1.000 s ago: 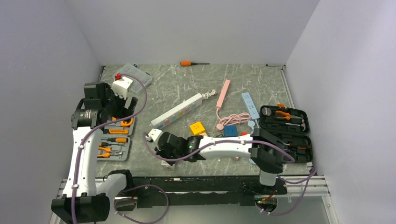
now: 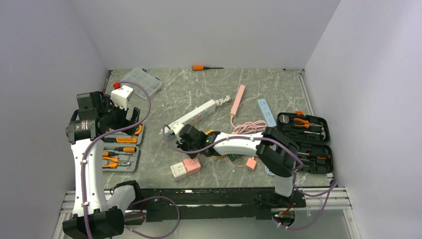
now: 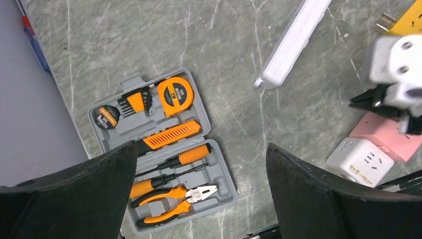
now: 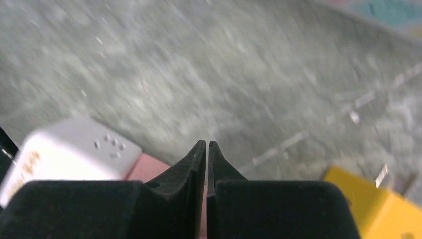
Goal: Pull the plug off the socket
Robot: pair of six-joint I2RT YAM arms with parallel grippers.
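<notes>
The pink block [image 2: 192, 166] and the white block with outlet slots [image 2: 178, 172] lie side by side near the front edge, touching, at a slant. Which of the two is the plug, I cannot tell. My right gripper is shut, with nothing visible between its fingertips. In the right wrist view its fingers cover much of the pink block [image 4: 148, 168], while the white block [image 4: 74, 152] shows to their left. Over the toolbox at the left, my left gripper stands open and empty, apart from both blocks.
A long white power strip [image 2: 201, 112] lies behind the right gripper. Near it is a yellow block with metal prongs [image 4: 383, 201]. A grey toolbox [image 3: 230, 196] lies beneath the left gripper, and a black toolbox [image 2: 303, 143] at the right. Bare table separates the left toolbox from the blocks.
The joined blocks have turned, the pink one swinging from behind the white one to its right. My right gripper went back and to the right. The left arm shifted a little.
</notes>
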